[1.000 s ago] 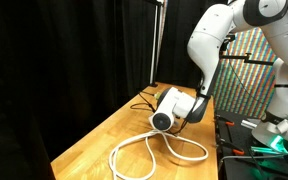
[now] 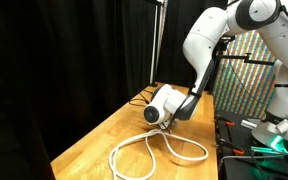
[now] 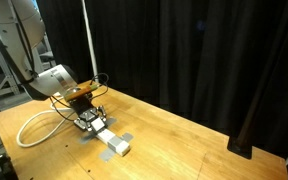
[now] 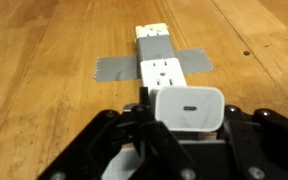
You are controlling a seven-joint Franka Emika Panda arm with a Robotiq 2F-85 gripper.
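Observation:
In the wrist view a white plug-like block [image 4: 189, 107] with a grey rectangle on its end stands between the dark fingers of my gripper. The fingers lie close at its sides, but whether they press on it is unclear. Directly beyond it, a white power strip [image 4: 162, 73] with outlet holes runs away from me, held to the table by grey tape [image 4: 117, 69]. Exterior view 2 shows the strip [image 3: 112, 142] on the table, its near part close under the gripper [image 3: 90, 121]. The fingertips are too small to read in exterior view 1.
A thick white cable [image 2: 117, 155] loops across the wooden table beside the arm. Thin dark cables [image 2: 139, 98] lie behind the gripper. Much of the table [image 3: 199, 145] beyond the strip is bare, up to black curtains [image 3: 184, 60].
The arm's wrist and forearm have shifted and tilted slightly in exterior view 1 since about a second ago. The white cable loop lies as before.

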